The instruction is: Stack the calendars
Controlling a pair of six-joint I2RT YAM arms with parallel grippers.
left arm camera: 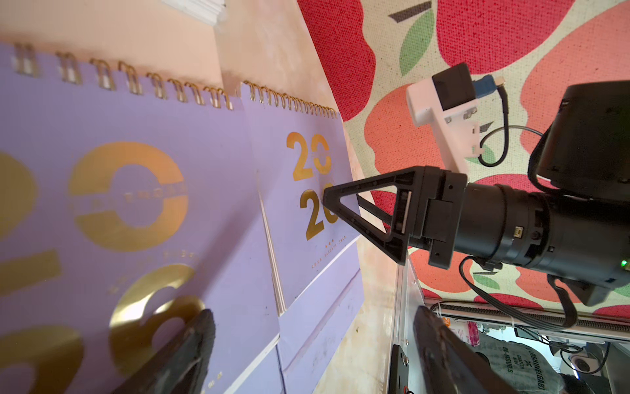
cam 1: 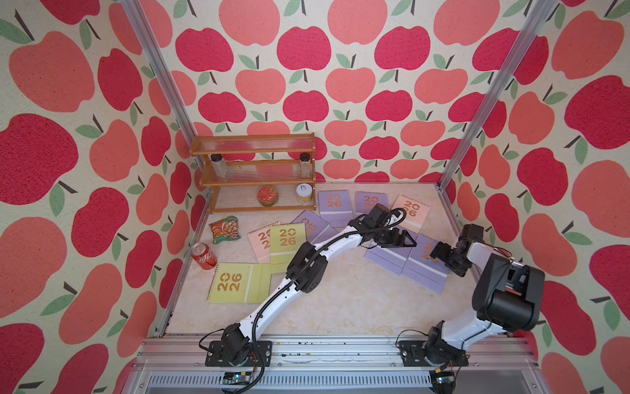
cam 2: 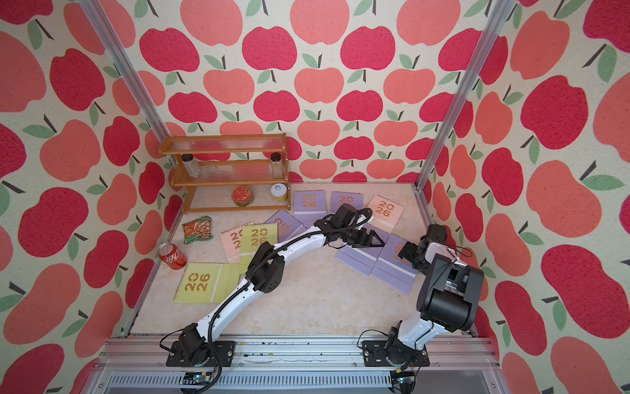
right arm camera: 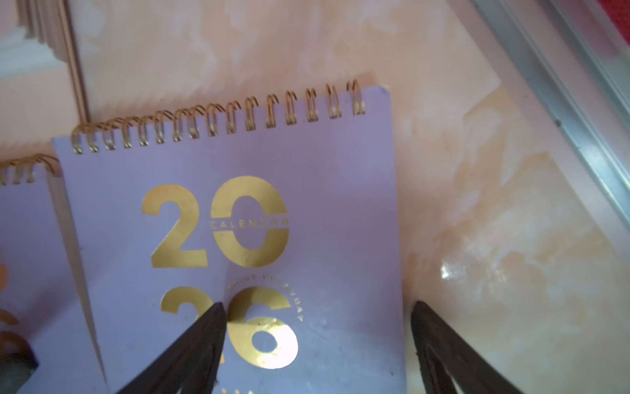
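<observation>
Two purple calendars lie side by side at the right of the table: the left one [cam 1: 387,260] is partly covered by my left gripper [cam 1: 409,243], the right one [cam 1: 425,269] reaches under my right gripper [cam 1: 442,261]. Both grippers are open and hold nothing. In the right wrist view, one finger [right arm camera: 197,358] hangs over the purple cover [right arm camera: 341,197], the other over bare table past its right edge. More purple calendars [cam 1: 335,205] and a pink one [cam 1: 411,211] lie behind. A green calendar [cam 1: 287,244] overlaps a pink one [cam 1: 260,246]; another green one [cam 1: 229,283] lies at front left.
A wooden shelf [cam 1: 256,163] with jars and tins stands at the back left. Near it are a snack packet [cam 1: 225,229] and a red can [cam 1: 203,256]. My left arm stretches diagonally across the table. The front middle is clear; a metal frame edges the right side.
</observation>
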